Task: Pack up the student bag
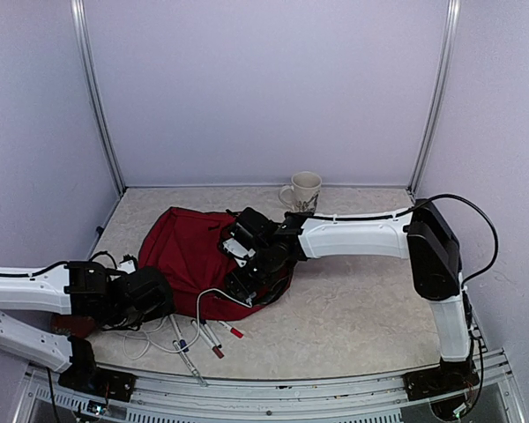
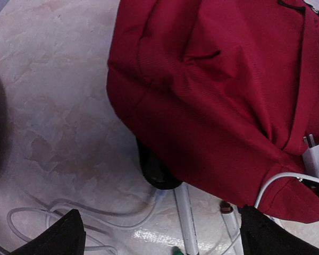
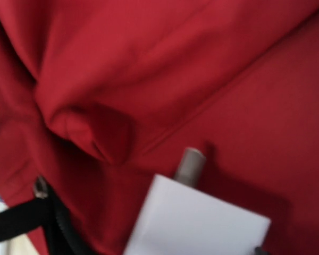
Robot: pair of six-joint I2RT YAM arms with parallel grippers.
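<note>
The red bag [image 1: 181,251] lies in the middle of the table. A white charger [image 3: 196,220] with metal prongs rests on its red fabric, directly under my right gripper [image 1: 242,286], which is open and low over the bag; its white cable [image 2: 276,178] trails off the bag's front. My left gripper is open, low over the table at the bag's front left, above loose cable loops and markers. Several markers [image 1: 210,344] lie along the front edge of the bag.
A white mug [image 1: 306,193] stands at the back, behind the bag. A dark red round object [image 1: 70,323] at the left is mostly hidden by the left arm. The right part of the table is clear.
</note>
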